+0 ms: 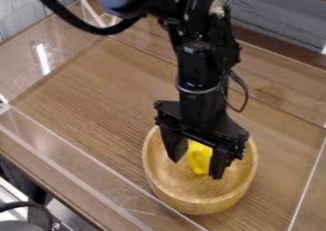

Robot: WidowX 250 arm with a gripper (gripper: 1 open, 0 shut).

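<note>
A round wooden bowl (197,197) sits near the front of the table. The black gripper (193,154) reaches down into it, its two fingers on either side of a small yellow object (200,159), which is partly hidden by the gripper. Whether the fingers touch the object or are closed on it is unclear.
Wooden table top (90,92) is clear to the left of the arm and to the right of the bowl. A light rim runs along the left side, and a raised wooden edge lies at the back right. A dark cable crosses the top left.
</note>
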